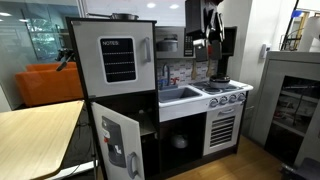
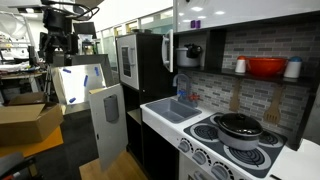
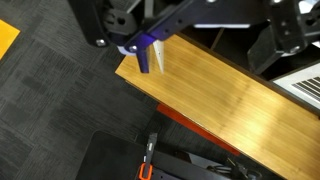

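My gripper (image 1: 203,50) hangs at the end of the dark arm, in front of the upper shelf of a toy kitchen in exterior view 1. In exterior view 2 the arm (image 2: 62,28) is at the far left, well away from the stove. Dark gripper parts fill the top of the wrist view, and the fingers stand wide apart with nothing between them. The lower cabinet door (image 1: 119,143) stands open. A dark lidded pot (image 2: 240,128) sits on the stove (image 2: 222,145).
The sink (image 2: 172,108) lies left of the stove. A red bowl (image 2: 266,66) stands on the shelf above. A wooden table (image 1: 35,140) is at the left, and a grey cabinet (image 1: 290,105) at the right. A wooden board and dark carpet show below the wrist camera.
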